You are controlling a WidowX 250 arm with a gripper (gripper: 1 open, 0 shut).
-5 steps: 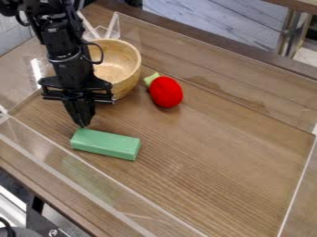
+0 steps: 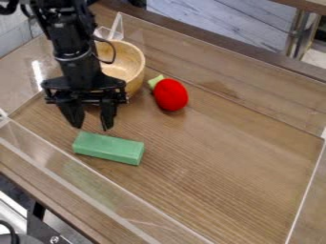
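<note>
My black gripper point(image 2: 91, 112) hangs at the left of the table, just above a green rectangular block point(image 2: 109, 149), its fingers apart and pointing down, with nothing visible between them. Behind the gripper and partly hidden by it is a tan bowl point(image 2: 125, 63). A red tomato-like object point(image 2: 171, 95) with a pale green top lies to the right of the bowl.
The wooden table point(image 2: 235, 162) is clear to the right and front. A raised wooden shelf edge point(image 2: 295, 8) is at the top right. The table's left edge runs along the lower left.
The block has not visibly moved.
</note>
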